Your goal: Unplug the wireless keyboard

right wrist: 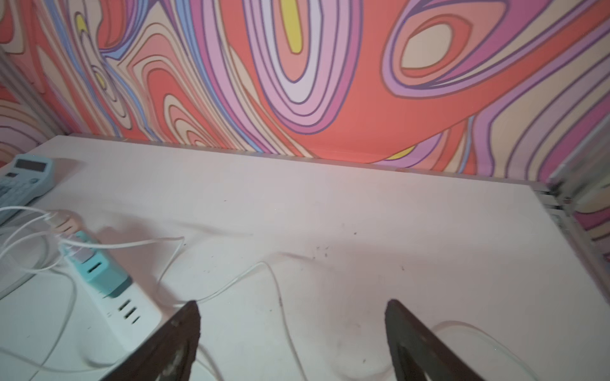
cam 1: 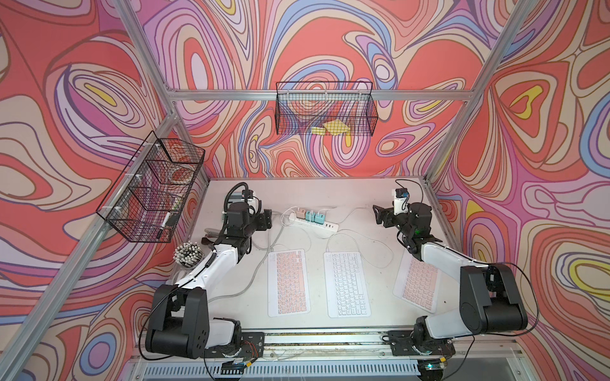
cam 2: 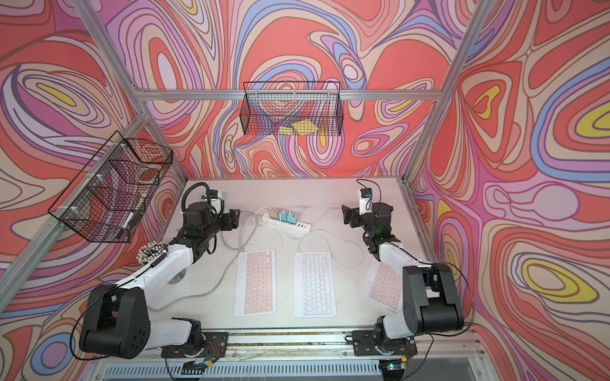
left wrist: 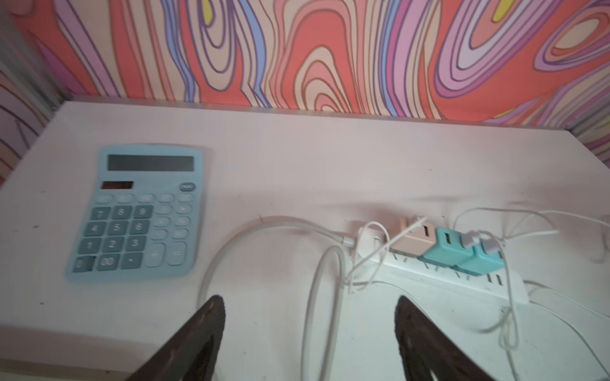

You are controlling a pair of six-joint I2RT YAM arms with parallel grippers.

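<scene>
A white power strip [cam 1: 325, 224] with teal and peach plugs [left wrist: 448, 249] and white cables lies at the middle back of the table [cam 1: 381, 190]. Below it are a pink-keyed keyboard [cam 2: 255, 282], a white keyboard [cam 2: 315, 284] and another pink-keyed one [cam 1: 416, 285] at right, partly behind the arm. My left gripper hangs left of the strip, fingers apart, nothing between its fingers. My right gripper hangs right of the strip, also open and empty.
A blue calculator [left wrist: 133, 209] lies at the back left. A pen bundle [cam 1: 188, 254] stands at the left. Wire baskets hang on the left and back frames. The back right of the table is clear.
</scene>
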